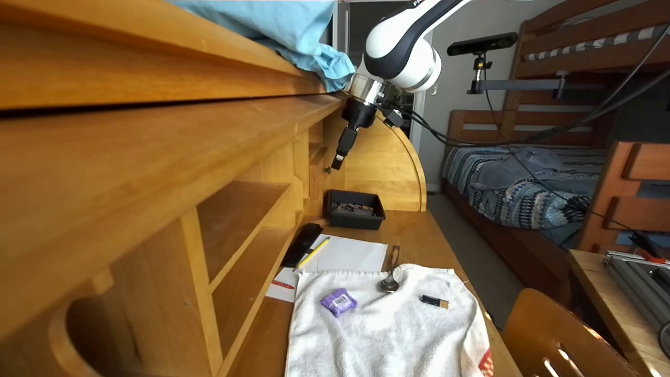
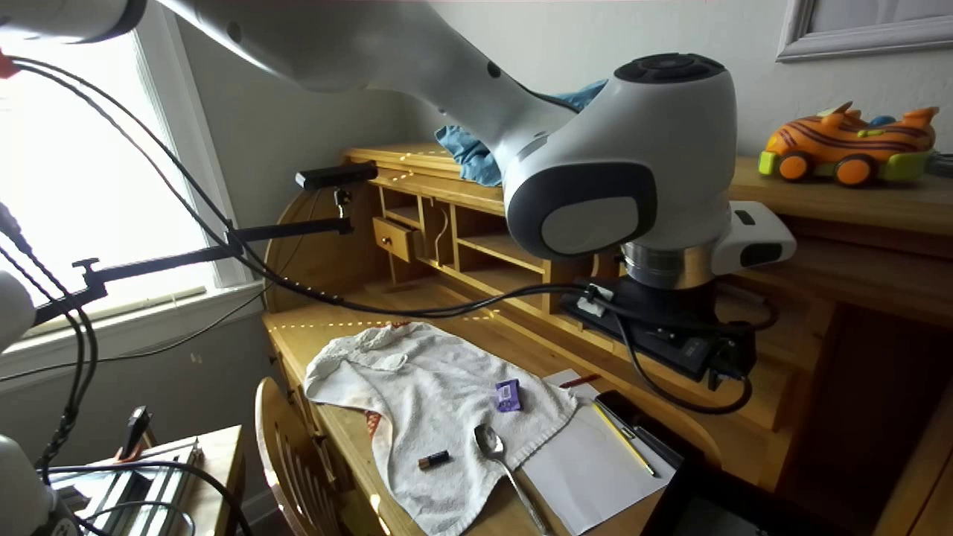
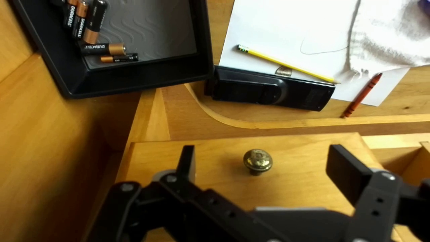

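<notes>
In the wrist view my gripper is open, its two fingers spread wide with nothing held. A round brass knob (image 3: pixel 258 160) shows in the gap between them, on the wooden drawer front (image 3: pixel 217 155). Whether the fingers are level with the knob or still above it, I cannot tell. Exterior view 1 has the gripper (image 1: pixel 337 162) tilted down near the far cubbies, close to the knob (image 1: pixel 327 170) and above the black tray (image 1: pixel 355 220). In exterior view 2 the arm hides the fingertips.
Several batteries (image 3: pixel 98 49) lie in the tray. A black remote (image 3: pixel 266 89), a yellow pencil (image 3: pixel 288 65) and a red crayon (image 3: pixel 362 95) lie by white paper. On the towel (image 1: pixel 377 336) are a purple packet (image 1: pixel 339 302), a battery (image 1: pixel 434 301) and a spoon (image 1: pixel 389 285).
</notes>
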